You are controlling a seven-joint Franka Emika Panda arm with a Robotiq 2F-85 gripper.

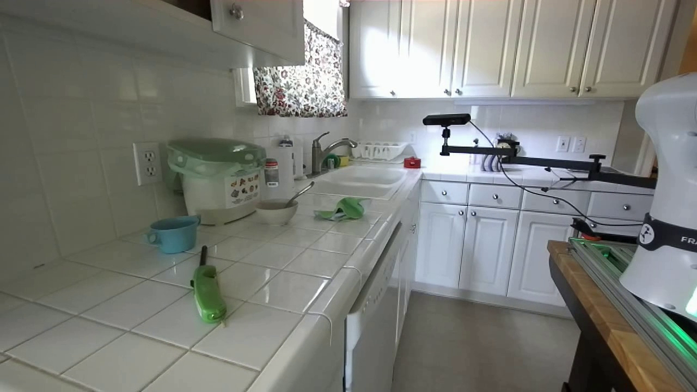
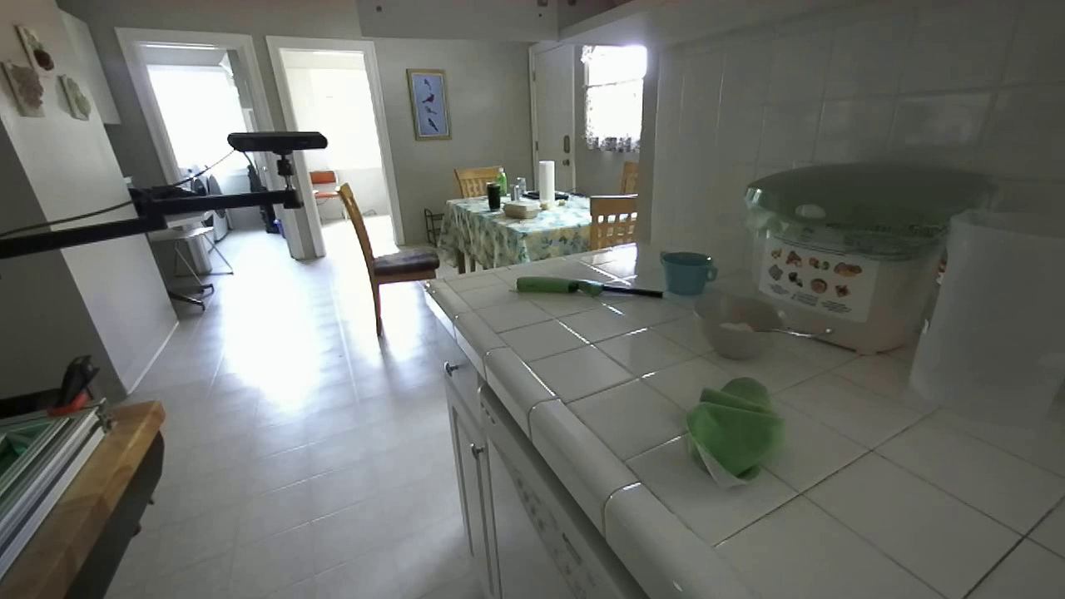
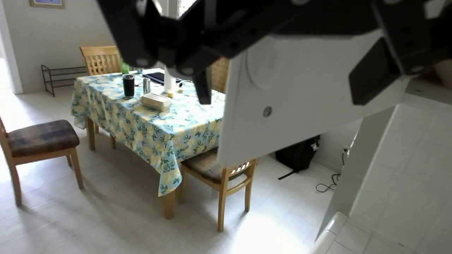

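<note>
In the wrist view my gripper stands open, its black fingers wide apart. Behind and between them appears a white cupboard door with a small round metal knob. Whether either finger touches the door cannot be told. Exterior view 1 shows an upper cupboard door with a knob at the top left, beside a dark opening. Only the arm's white base is visible there, at the right; the gripper lies outside both exterior views.
On the tiled counter are a green lighter, blue cup, bowl with a spoon, green cloth and lidded container. A tiled wall rises at right in the wrist view. A dining table stands beyond.
</note>
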